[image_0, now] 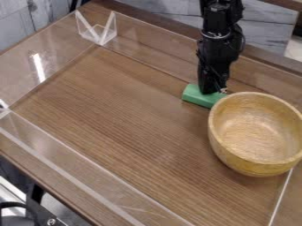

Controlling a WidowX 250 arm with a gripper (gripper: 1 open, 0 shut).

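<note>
My black gripper (215,86) reaches down from the top centre-right to just over a green block (202,95), which lies on the wooden table beside a large tan bowl (252,141). The fingertips are at the block's back right end, close to the bowl's rim. The gripper looks narrow; whether anything is between its fingers is hard to make out.
The wooden table (106,132) is clear across the left and middle. A clear plastic piece (98,29) stands at the back left. Black cables lie at the bottom left corner.
</note>
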